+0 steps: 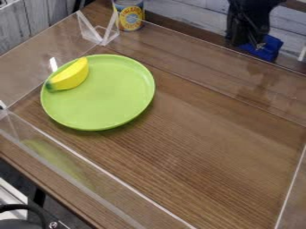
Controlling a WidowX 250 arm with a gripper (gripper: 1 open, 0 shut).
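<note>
The dark gripper (242, 40) hangs at the top right by the back wall, just left of a blue object (269, 46) and partly in front of it. It is blurred and dark, so its fingers are hard to make out. A green plate (107, 98) lies at the left with a yellow banana-like piece (71, 73) on its left side.
A can (128, 14) stands at the back left, with a clear plastic holder (99, 29) beside it. The wooden surface (191, 152) in the middle and front is bare. A pale wall runs along the back.
</note>
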